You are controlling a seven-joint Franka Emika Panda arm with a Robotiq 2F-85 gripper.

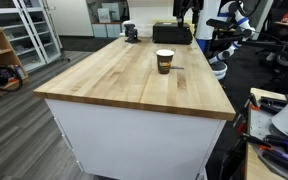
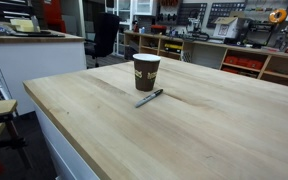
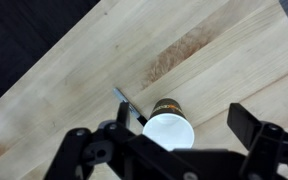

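A dark brown paper cup stands upright on the wooden tabletop, its top white. Close beside it lies a dark marker; the same marker shows at the cup's left in the wrist view. My gripper is open above the table, with the white-topped cup between its spread fingers in that view but apparently below them. Nothing is held. In exterior view 1 the cup is seen whole, and the gripper is small at the top edge.
Wide parts of the wooden table are bare around the cup. A black box-like item is at the far end. Shelves and a workbench stand in the background.
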